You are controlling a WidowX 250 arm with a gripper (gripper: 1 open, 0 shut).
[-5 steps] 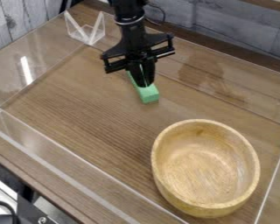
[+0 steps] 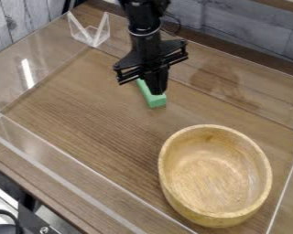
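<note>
The black robot gripper (image 2: 150, 60) reaches down from the top of the camera view, over a bright green block (image 2: 152, 96) lying on the wooden tabletop. The gripper partly hides the far end of the block; its fingers are shut, and nothing shows held between them. Whether it touches the block is hard to tell.
A large yellow bowl (image 2: 214, 207) takes up the lower right of the table. A clear plastic object (image 2: 91, 29) lies at the back left. The left and middle of the table are open. A dark cable shows at the lower left corner.
The gripper has shifted and turned a little over the green block, still covering part of its far end. The block and bowl appear in about the same places.
</note>
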